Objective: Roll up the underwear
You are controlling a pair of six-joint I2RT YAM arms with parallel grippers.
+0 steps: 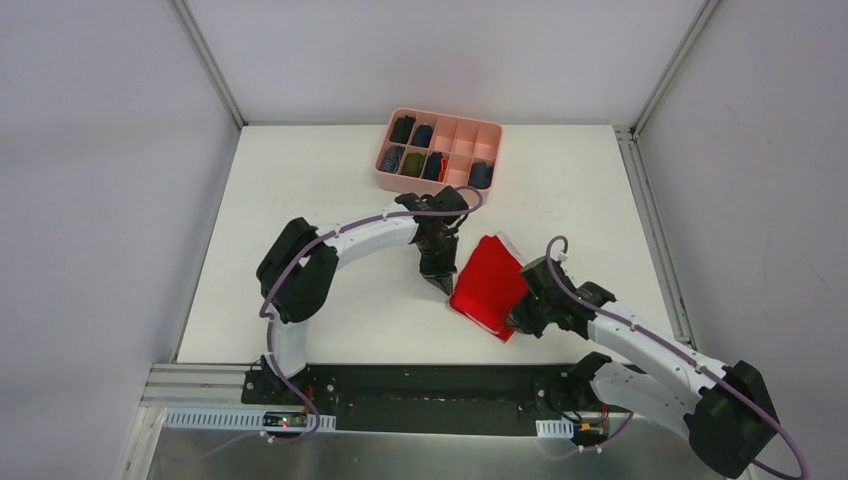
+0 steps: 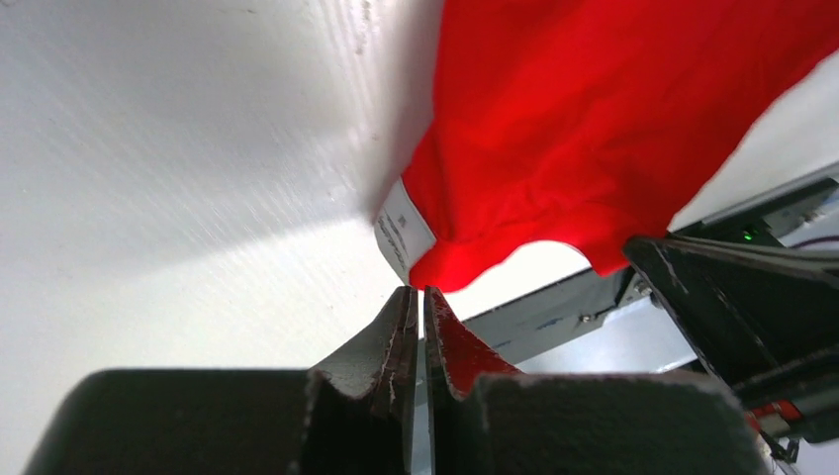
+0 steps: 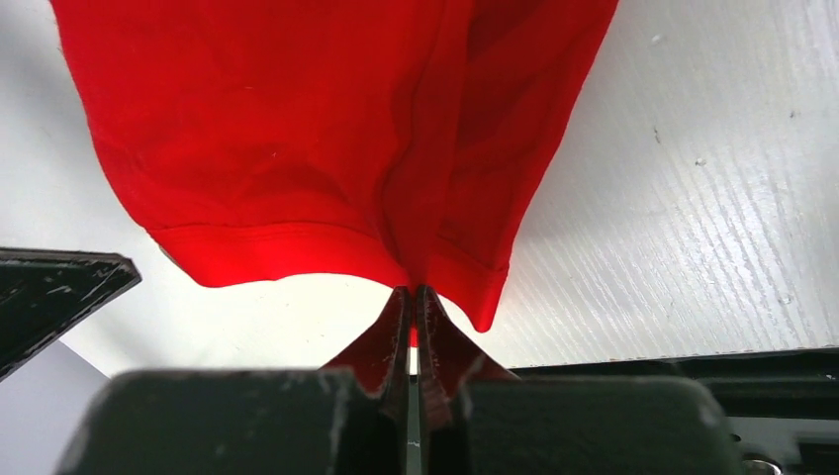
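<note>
The red underwear [image 1: 485, 285] lies flattened on the white table [image 1: 330, 180]. My left gripper is at its left corner, where a pale label [image 2: 401, 223] shows; its fingertips are close together, with nothing clearly between them. My right gripper is shut at the near hem of the underwear [image 3: 297, 129], its tips on a narrow ridge of red fabric; whether cloth is pinched between them is hard to tell.
A pink divided box [image 1: 465, 135] with several rolled garments and some empty compartments stands at the back. The table is clear to the left and at the back right. Its front edge lies just beyond both grippers.
</note>
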